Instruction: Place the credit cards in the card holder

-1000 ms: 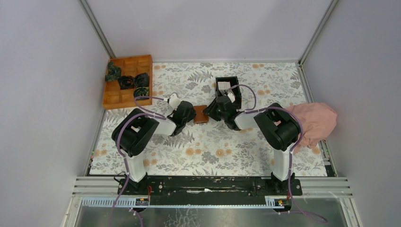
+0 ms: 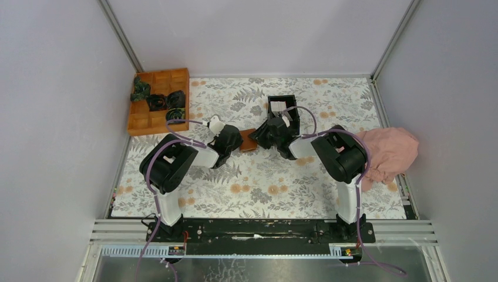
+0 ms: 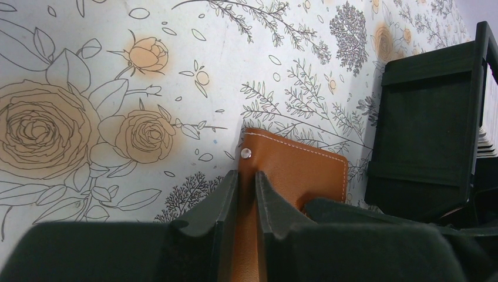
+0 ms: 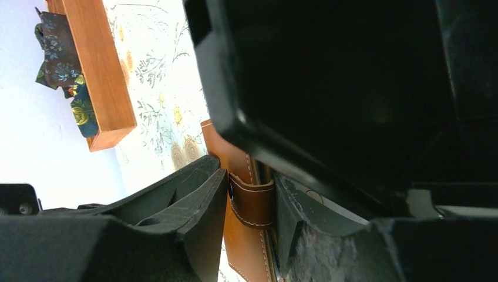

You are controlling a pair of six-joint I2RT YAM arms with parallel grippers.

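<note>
A brown leather card holder (image 2: pixel 247 141) lies at mid-table between my two grippers. In the left wrist view my left gripper is shut on the edge of the holder (image 3: pixel 299 164) that carries the snap stud. In the right wrist view my right gripper has its fingers on either side of the holder's strap (image 4: pixel 252 205); whether they close on it is unclear. A black box (image 2: pixel 292 106) with white cards (image 2: pixel 278 106) stands just behind the right gripper, the cards also visible at the edge of the left wrist view (image 3: pixel 486 117).
A wooden compartment tray (image 2: pixel 141 123) with dark cloth items stands at the back left. A pink cloth (image 2: pixel 390 155) lies at the right edge. The front middle of the table is clear.
The holder and my right gripper have shifted slightly toward the back of the table. The left arm is nearly still.
</note>
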